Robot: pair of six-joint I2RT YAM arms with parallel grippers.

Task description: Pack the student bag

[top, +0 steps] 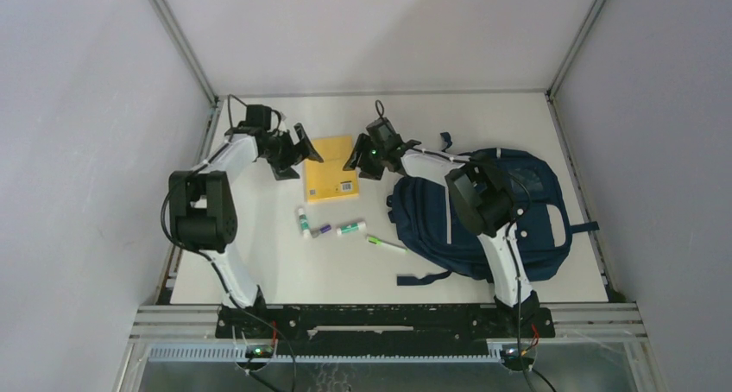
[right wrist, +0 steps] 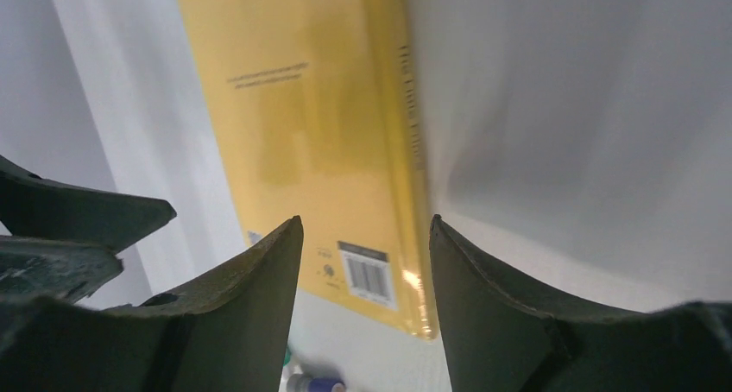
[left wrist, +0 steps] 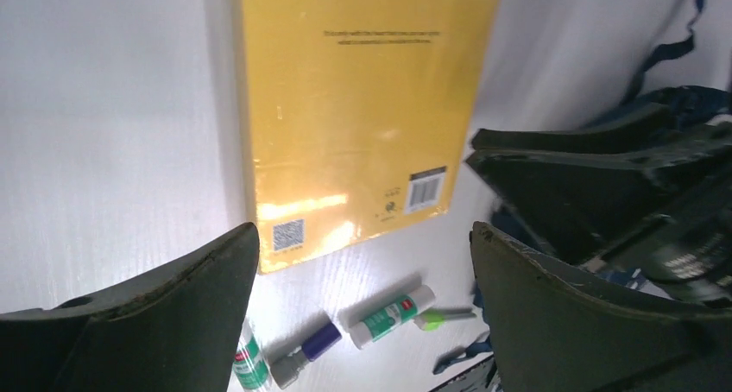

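Note:
A yellow book (top: 330,178) lies flat on the table, its barcode edge toward the front. My left gripper (top: 299,157) is open over the book's left side, nothing between its fingers; its wrist view shows the yellow book (left wrist: 362,107) beyond the fingertips. At the opposite side my right gripper (top: 357,159) stands open, and its wrist view has the book's spine edge (right wrist: 406,167) beyond the gap. Neither gripper holds the book. The dark blue bag (top: 432,219) lies on the right of the table, partly covered by my right arm.
In front of the book lie a green-and-white tube (top: 304,222), a purple-capped item (top: 322,230), another green-and-white tube (top: 351,228) and a green-capped marker (top: 386,243). Bag straps (top: 423,280) spread onto the table. The front left of the table is clear.

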